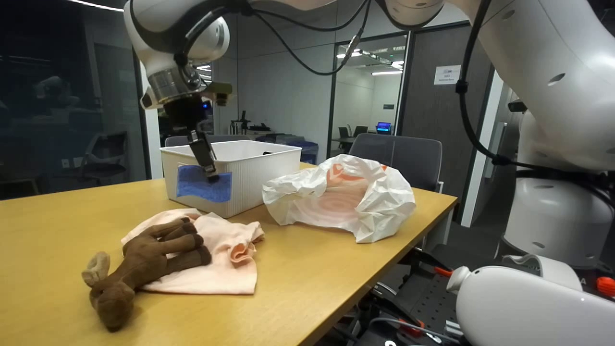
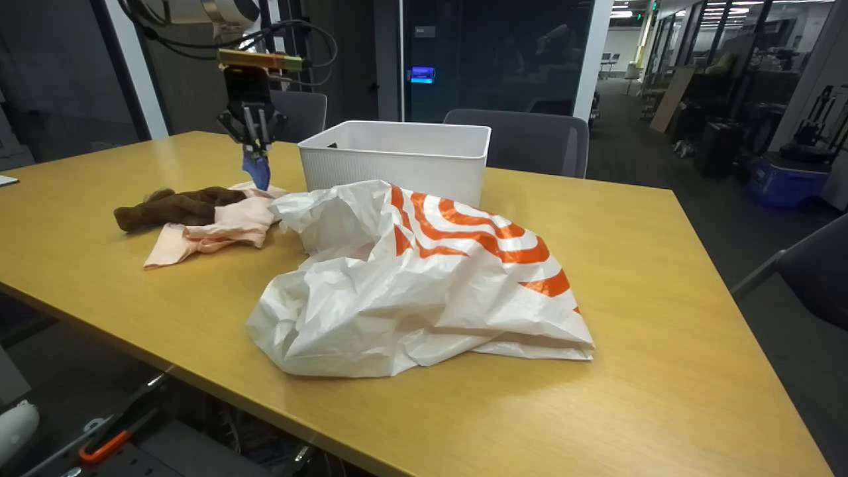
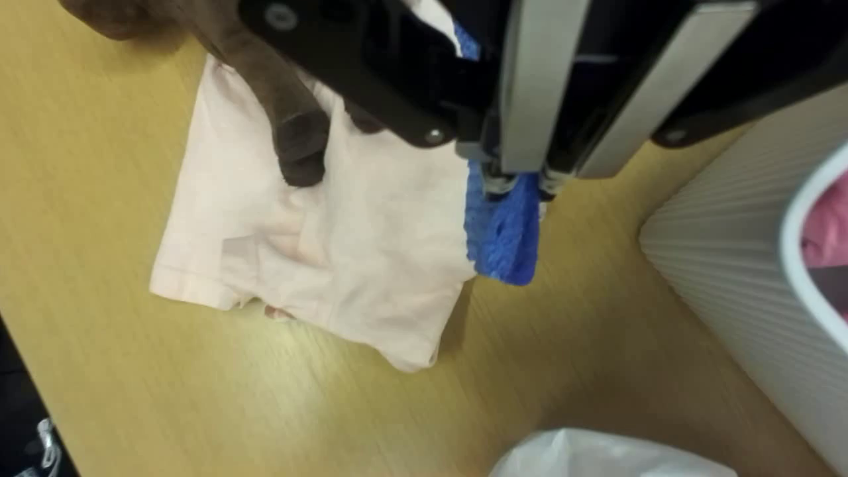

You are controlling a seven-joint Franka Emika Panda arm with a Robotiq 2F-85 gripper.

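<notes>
A blue sponge-like block hangs in the air with my gripper shut on it. In the wrist view the blue block sticks out below the fingertips, above the edge of a pale pink cloth. The cloth lies crumpled on the table, and a brown plush animal rests partly on it. Behind the block in exterior view 1 stands a ribbed white bin. In exterior view 2 my gripper and the block are left of the bin.
A crumpled white plastic bag with orange stripes lies in front of the bin. Something pink shows inside the bin in the wrist view. The table is clear on the right in exterior view 2.
</notes>
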